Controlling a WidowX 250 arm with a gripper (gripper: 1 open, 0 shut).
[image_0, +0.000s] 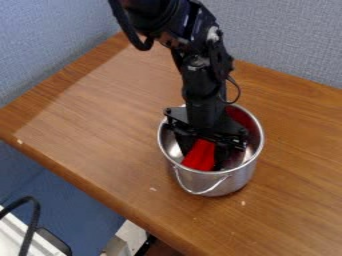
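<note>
A metal pot (221, 182) with a wire handle stands on the wooden table near its front. My black gripper (207, 140) reaches down into the pot. A red object (199, 155) lies inside, just at the gripper's lower front. The fingers are largely hidden in the pot, so whether they are shut on anything cannot be seen.
The wooden table (87, 120) is clear to the left and right of the pot. Its front left edge drops to a blue floor, with a white object (16, 240) and a black cable at the lower left. A grey wall runs behind.
</note>
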